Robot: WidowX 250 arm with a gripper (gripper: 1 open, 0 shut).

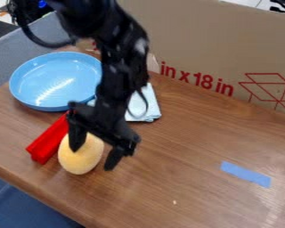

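Note:
My gripper (97, 149) is open, its fingers reaching down on either side of a pale yellow rounded object (79, 159) near the front left of the wooden table. Whether the fingers touch it cannot be told. A red elongated object (45, 142) lies just left of the yellow one, partly behind the gripper.
A blue plate (47, 77) sits at the back left, with a white cloth (145, 109) partly behind the arm. A cardboard box (216, 49) stands along the back. The right of the table (205, 142) is clear apart from blue tape (245, 174).

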